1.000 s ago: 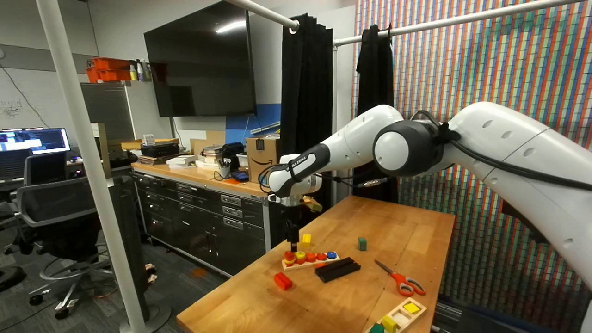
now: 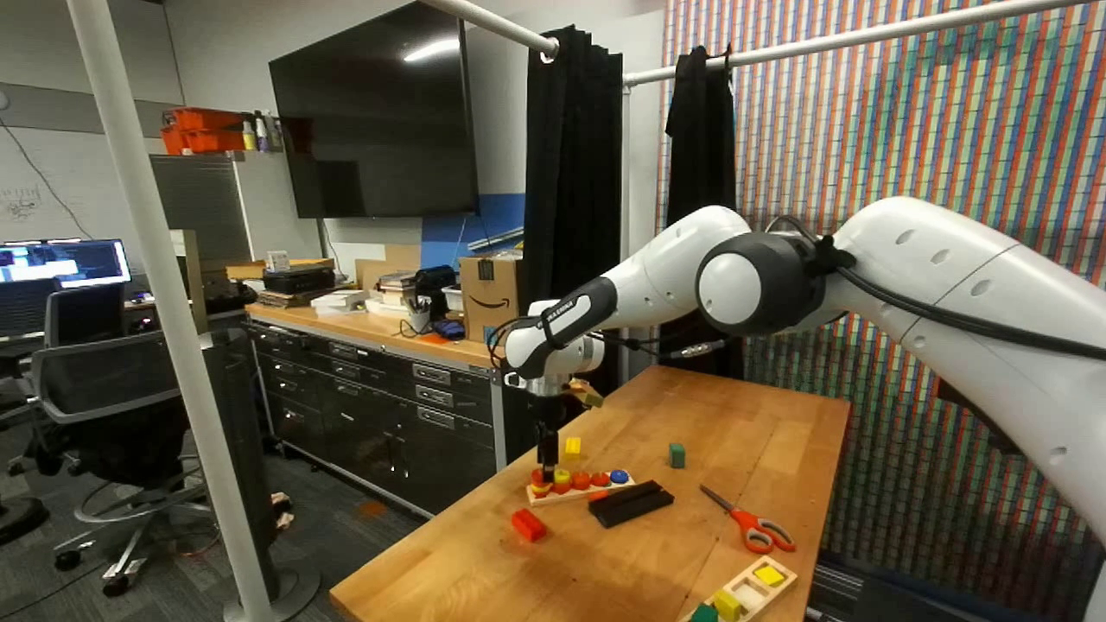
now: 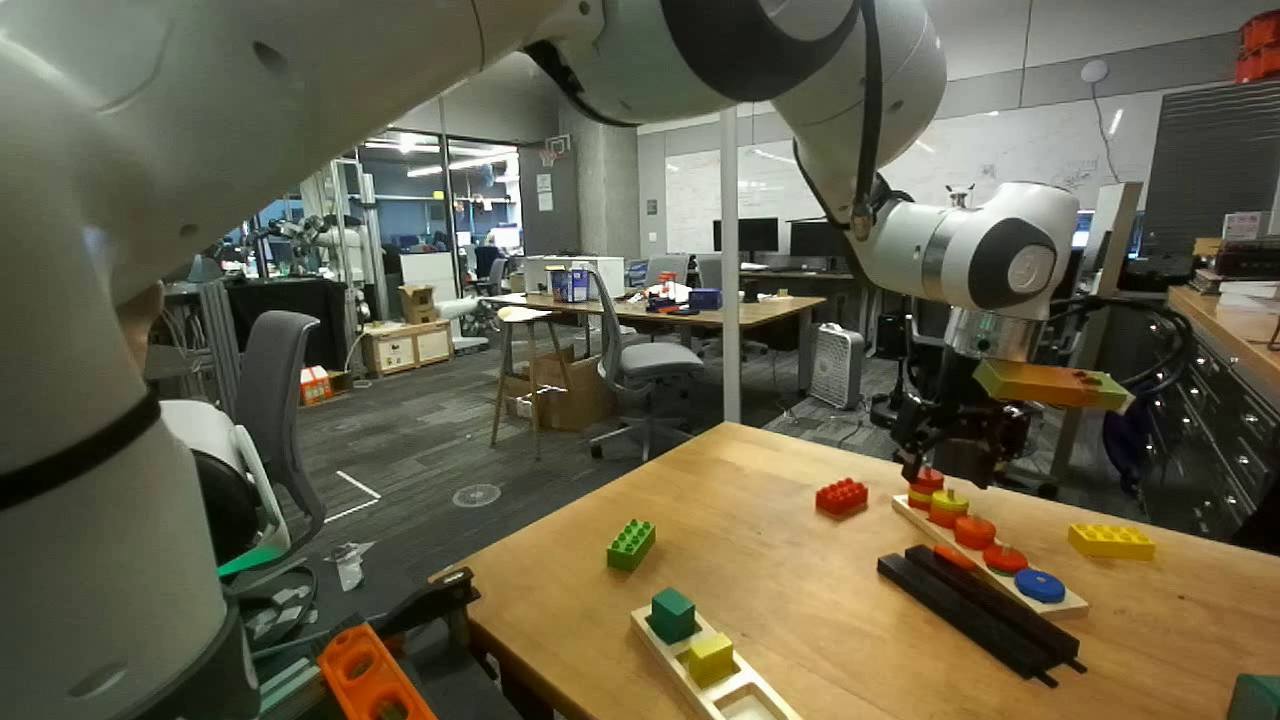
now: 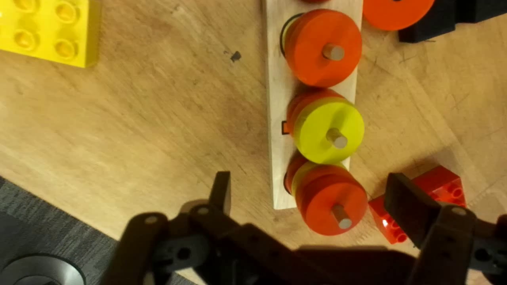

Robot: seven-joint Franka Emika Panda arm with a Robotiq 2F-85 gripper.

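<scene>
A wooden peg board (image 4: 278,102) carries a row of coloured discs on pegs. On its end peg is a stack topped by a red-orange disc (image 4: 332,204), with yellow and red discs beneath. Beside it, a yellow disc (image 4: 335,130) tops another stack, then an orange disc (image 4: 323,47); a blue disc (image 3: 1039,586) sits at the far end. My gripper is open above the end stack, its fingers apart on either side in the wrist view. Its left fingertip (image 4: 221,192) shows clear of the discs. Exterior view 1 has the gripper (image 2: 547,461) just over that end.
Close to the board lie a red brick (image 3: 842,498), a yellow brick (image 3: 1111,541) and black bars (image 3: 978,612). Scissors (image 2: 757,530), a green brick (image 3: 631,545) and a wooden tray (image 3: 762,706) with blocks are farther off. Bare tabletop (image 3: 768,576) separates them.
My gripper has come down a little toward the end stack of the peg board. The things on the table look unmoved.
</scene>
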